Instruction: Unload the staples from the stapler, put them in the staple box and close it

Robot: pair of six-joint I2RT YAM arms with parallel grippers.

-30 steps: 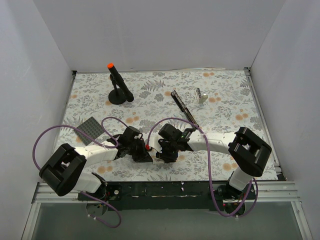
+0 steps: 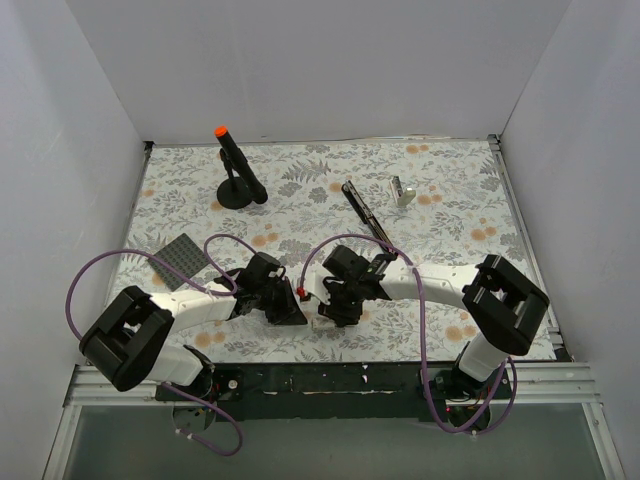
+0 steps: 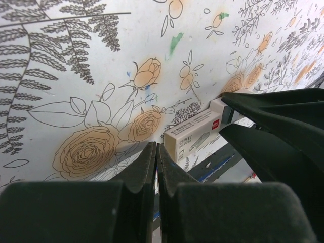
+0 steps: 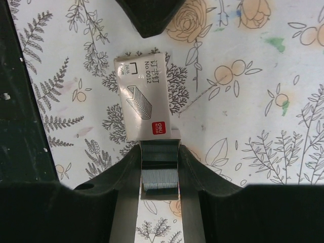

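A small white staple box with a red label [image 3: 195,132] [image 4: 144,96] lies near the table's front edge. A silver staple strip [image 4: 159,177] sits in the inner piece at its end, with my right gripper [image 2: 340,315] shut on that piece. My left gripper [image 2: 298,320] is shut, nothing visible between its fingers, just left of the box. The stapler [image 2: 365,215] lies long and black on the table behind my arms.
A white and grey object [image 2: 403,195] stands at the back right, a black stand [image 2: 245,175] at the back left. A dark square mat [image 2: 178,255] lies on the left. The back and right of the table are mostly clear.
My right gripper has shifted slightly to the right, away from the left one, which looks unmoved.
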